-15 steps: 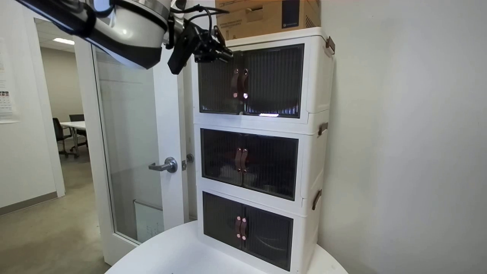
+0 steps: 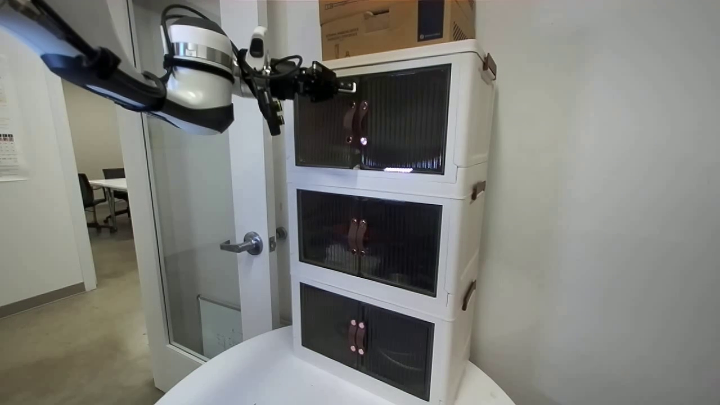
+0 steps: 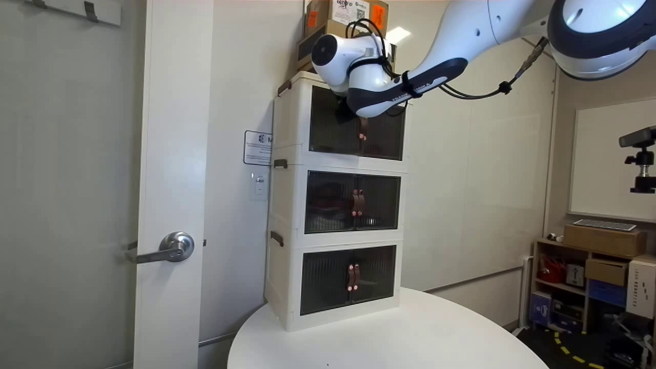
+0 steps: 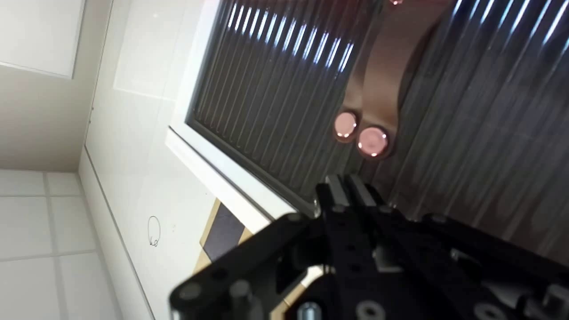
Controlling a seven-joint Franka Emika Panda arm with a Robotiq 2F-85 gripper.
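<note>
My gripper [image 2: 348, 87] is in front of the top cabinet [image 2: 469, 115], just above its brown strap handles [image 2: 364, 120]. In the wrist view the fingertips [image 4: 337, 191] lie close together, and no object shows between them. The paired handles [image 4: 386, 69] with their copper rivets appear a little beyond the tips, apart from them. Both dark ribbed top doors [image 2: 405, 121] look closed. In exterior view 2 the arm covers most of the gripper, and one top handle [image 3: 363, 128] shows beside it.
Beneath are two more closed cabinets, the middle [image 2: 455, 246] and the bottom [image 2: 445, 351], on a round white table [image 2: 270, 371]. Cardboard boxes [image 2: 391, 30] sit on top of the stack. A glass door [image 2: 250, 169] stands close on the left. The tabletop before the cabinets is clear.
The arm has lowered at the wrist, and the gripper has swung from pointing down to nearly level. Its tips are slightly farther right. The cabinet doors look unchanged.
</note>
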